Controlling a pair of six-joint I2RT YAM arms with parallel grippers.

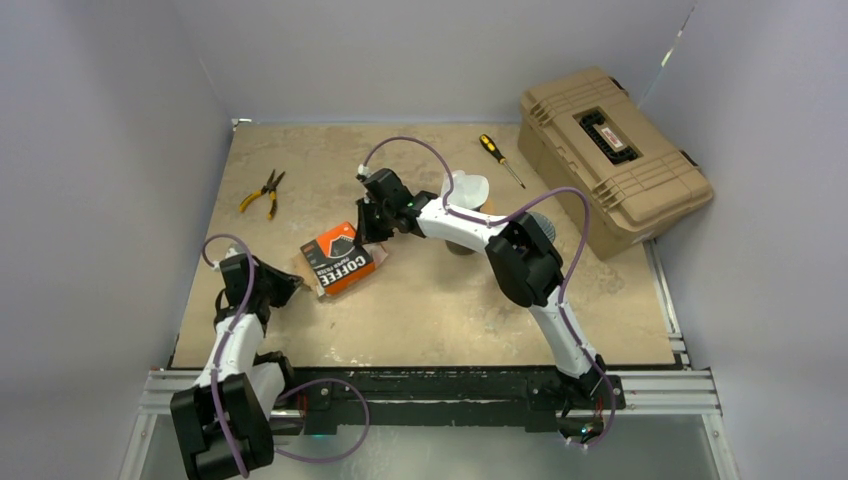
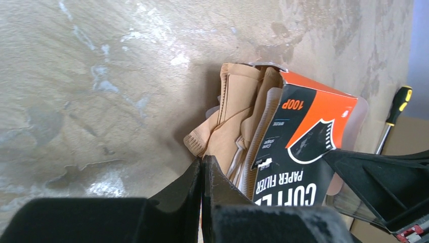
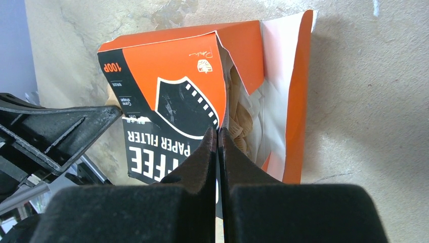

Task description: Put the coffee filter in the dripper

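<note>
An orange and black coffee filter box (image 1: 334, 262) lies open on the table. Brown paper filters (image 2: 236, 96) stick out of its side facing my left gripper (image 1: 297, 282). That gripper is shut, its tips at the filters' edge in the left wrist view, with nothing clearly held between them. My right gripper (image 1: 360, 236) is shut over the box's other end, fingertips at the cover beside the open flap (image 3: 296, 91). The white dripper (image 1: 465, 188) stands right of the box, partly hidden by my right arm.
Pliers (image 1: 258, 196) lie at the back left and a screwdriver (image 1: 495, 150) at the back. A large tan case (image 1: 610, 170) fills the back right. A mesh-topped round object (image 1: 543, 226) is partly behind my right arm. The front middle of the table is clear.
</note>
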